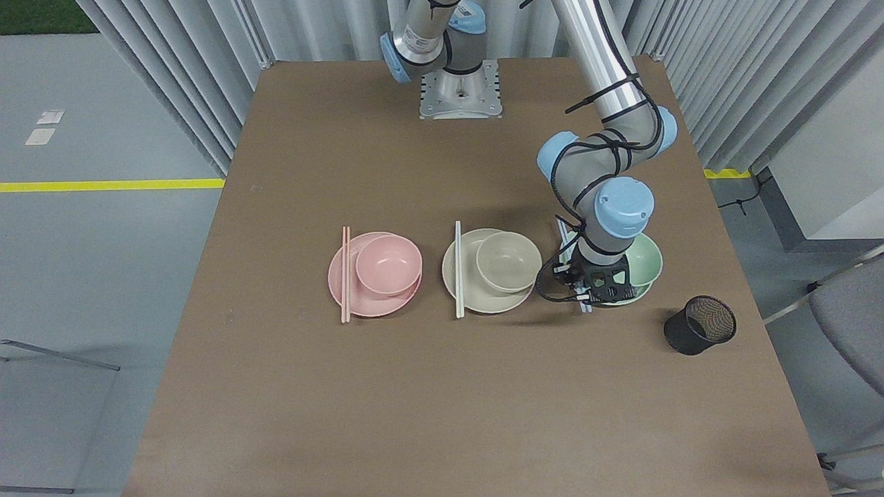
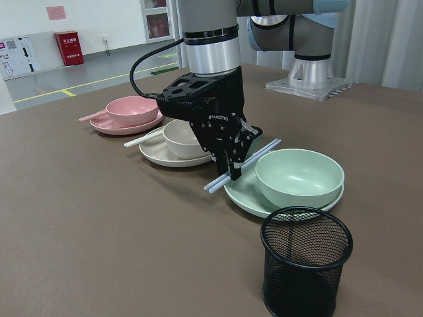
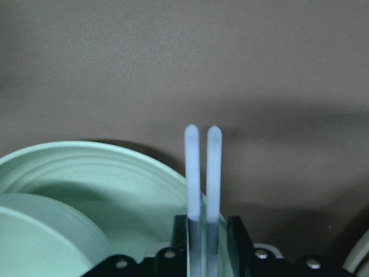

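My gripper (image 2: 229,168) is at the left rim of the green plate (image 2: 246,195), its fingers on either side of two pale blue chopsticks (image 3: 193,173). In the wrist view the chopsticks run upright side by side between the dark fingertips; whether these grip them is unclear. The green bowl (image 2: 299,177) sits on that plate. A cream plate with bowl (image 1: 509,261) and white chopsticks (image 1: 459,269) lies to the left in the front view, and a pink plate with bowl (image 1: 389,265) and pink chopsticks (image 1: 346,273) further left.
A black mesh cup (image 1: 698,326) stands at the front right of the green setting. The brown table (image 1: 414,397) is clear in front and at the left. The robot's base is at the back.
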